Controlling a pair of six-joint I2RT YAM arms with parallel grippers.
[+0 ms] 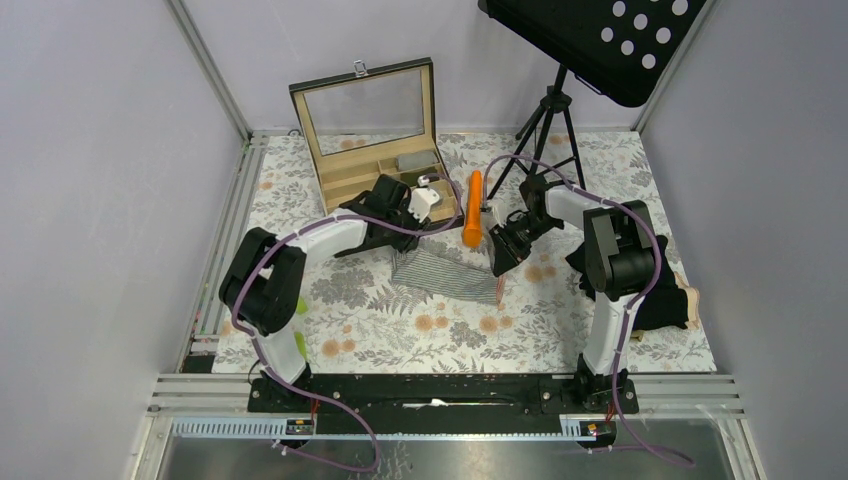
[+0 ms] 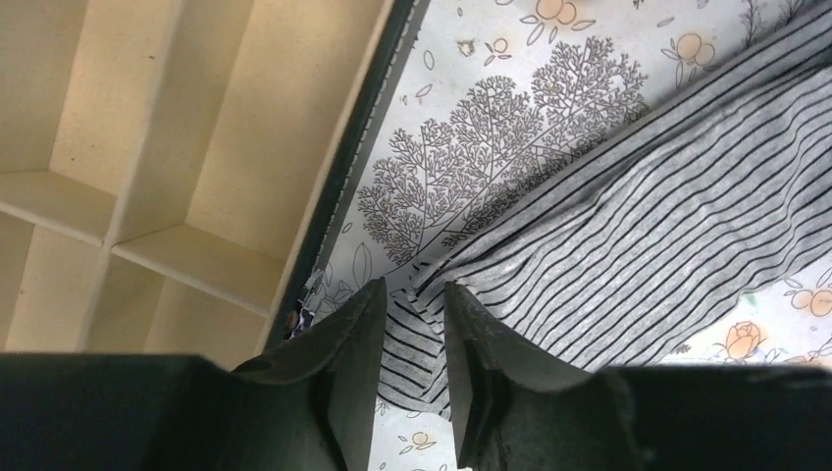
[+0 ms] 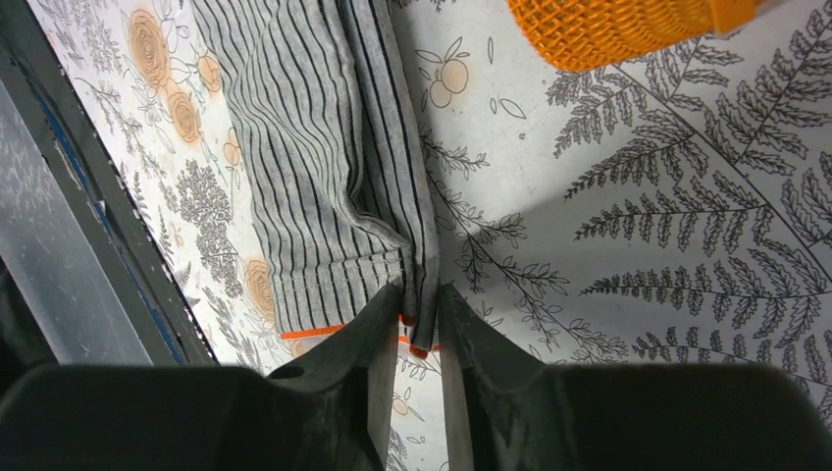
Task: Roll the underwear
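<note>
The grey striped underwear [image 1: 445, 277] lies long and flat on the flowered mat, a folded strip along its back edge and orange trim at the right end. My left gripper is over its left end by the box, fingers partly apart with striped fabric beneath and between them. My right gripper is at the orange-trimmed right end, fingers partly apart around the folded edge. Whether either touches the cloth firmly is unclear.
The compartment box [image 1: 350, 181] with raised lid stands behind the left arm. An orange object [image 1: 473, 207] lies behind the cloth. A black tripod stand [image 1: 553, 105] is at the back right, dark cloths [image 1: 660, 310] at the right. The front of the mat is clear.
</note>
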